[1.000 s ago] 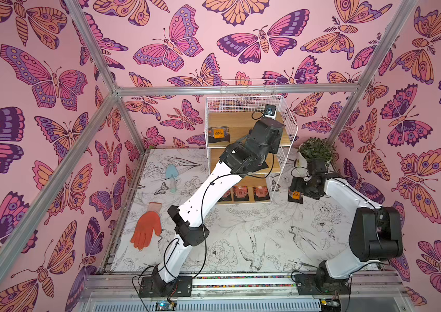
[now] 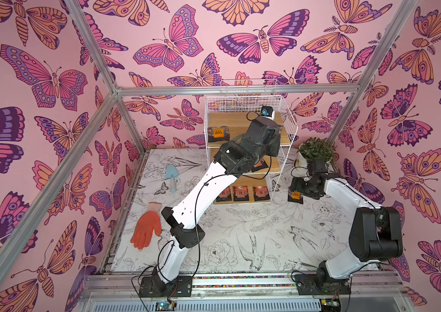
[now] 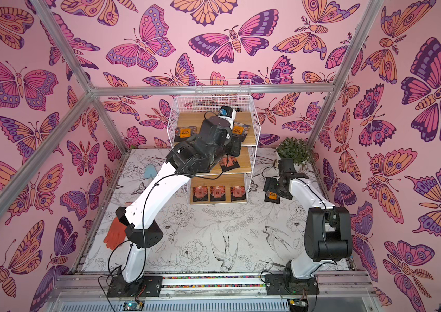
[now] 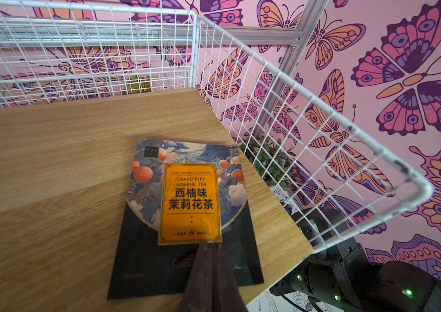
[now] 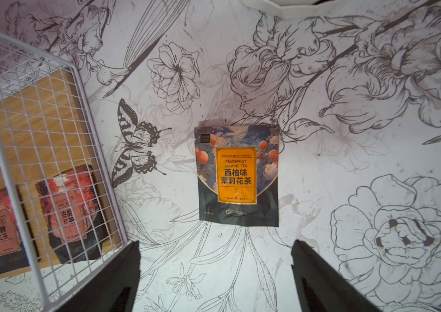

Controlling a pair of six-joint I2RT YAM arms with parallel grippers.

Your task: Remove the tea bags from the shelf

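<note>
A grapefruit jasmine tea bag (image 4: 189,218) lies flat on the right side of the top shelf (image 4: 48,171). My left gripper is shut, its fingertips over the bag's dark lower half; I see nothing between them and cannot tell if they touch it. A second orange-labelled tea bag (image 2: 218,133) is on the top shelf's left. Another grapefruit tea bag (image 5: 237,176) lies on the table right of the shelf, below my right gripper, which stands open and empty. Red tea bags (image 3: 218,194) sit on the bottom shelf, and one tea bag (image 3: 229,163) shows on the middle shelf.
White wire sides (image 4: 303,119) fence the shelf. A potted plant (image 2: 317,150) stands behind the right arm. An orange glove (image 2: 147,227) and a light blue trowel (image 2: 171,173) lie on the left of the table, whose front middle is clear.
The left arm has shifted slightly to the left over the shelf, uncovering more of the middle-shelf tea bag. The right arm and the bag on the table look unmoved.
</note>
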